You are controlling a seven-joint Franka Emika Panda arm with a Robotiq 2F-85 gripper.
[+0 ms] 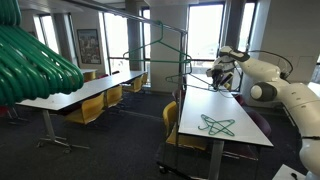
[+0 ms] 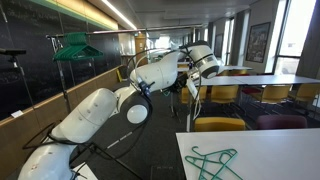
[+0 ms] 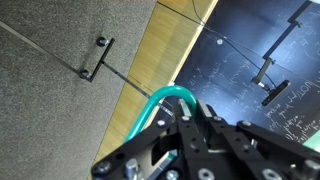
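In the wrist view a green hanger (image 3: 147, 106) curves up to the fingertips of my gripper, which is shut on it. From outside, my gripper (image 1: 220, 76) is raised above the far part of the white table (image 1: 207, 104); the held hanger is hard to make out there. Two green hangers (image 1: 216, 126) lie crossed on the table's near part. One green hanger (image 1: 157, 48) hangs from the rack's bar (image 1: 125, 14), apart from a dense bunch of green hangers (image 1: 40, 65) at the left.
The rack's upright post (image 1: 182, 90) stands beside the table. Yellow chairs (image 1: 169, 116) line the table's side, with another white table (image 1: 75, 94) farther left. A chalkboard (image 2: 40, 40) covers the wall behind the rack. Open floor lies between the tables.
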